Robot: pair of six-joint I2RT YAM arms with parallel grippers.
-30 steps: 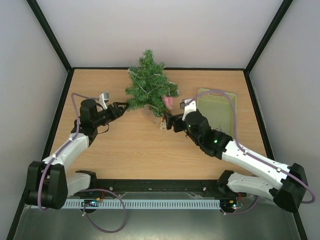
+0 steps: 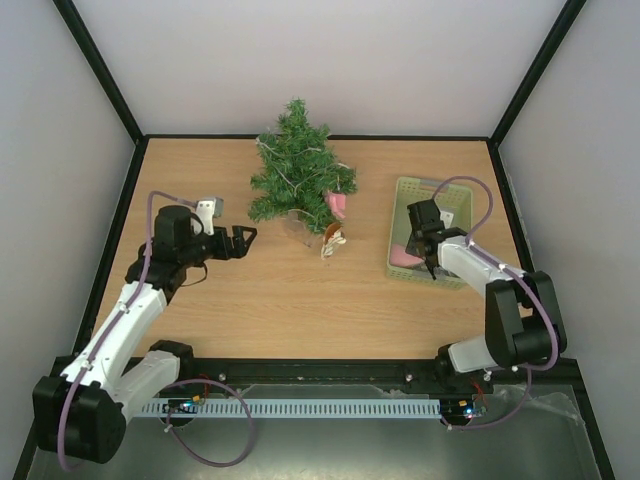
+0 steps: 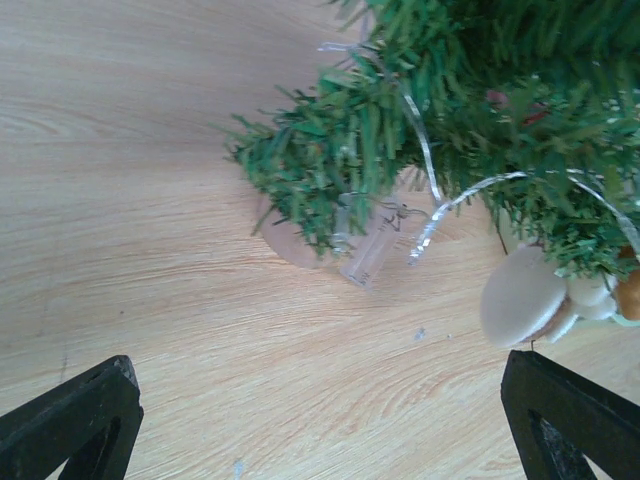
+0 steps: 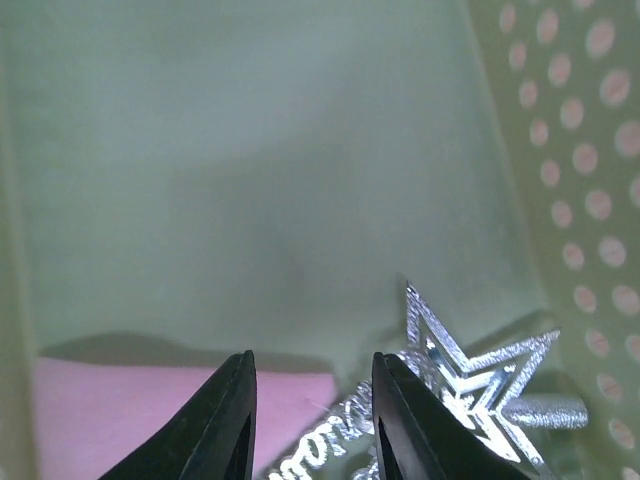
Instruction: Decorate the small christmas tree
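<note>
The small tree [image 2: 300, 165] stands at the back middle with silver strands, a pink ornament [image 2: 335, 204] and a figure ornament [image 2: 333, 240] on its lower right. My left gripper [image 2: 240, 242] is open and empty, left of the tree. My right gripper is down in the green basket [image 2: 455, 280], fingers parted over a silver star ornament [image 4: 475, 380], a glittery silver piece [image 4: 322, 448] and a pink item [image 4: 135, 415]; I see nothing held.
The table [image 2: 300, 310] is clear in front of the tree and between it and the basket. A clear plastic piece [image 3: 370, 250] is under the tree's branches.
My right gripper has moved from beside the tree rightward and down into the basket. My left gripper has shifted slightly, away from the tree.
</note>
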